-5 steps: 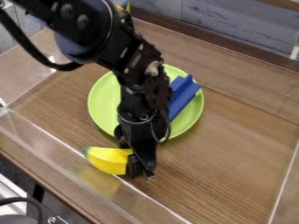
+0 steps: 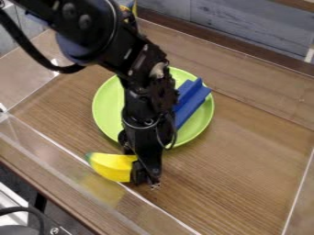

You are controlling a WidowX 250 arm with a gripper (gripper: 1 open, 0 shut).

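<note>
A black gripper [image 2: 143,171] hangs low near the front of the wooden table, shut on a yellow banana [image 2: 108,165] with a green tip, which points out to the left from the fingers. Behind it is a green plate [image 2: 108,100], largely hidden by the arm, with a blue object [image 2: 194,98] resting on its right side.
A clear raised strip [image 2: 61,165] runs along the table's front left edge, close to the banana. Bare table lies to the right [image 2: 252,156]. A grey wooden wall [image 2: 245,32] stands at the back.
</note>
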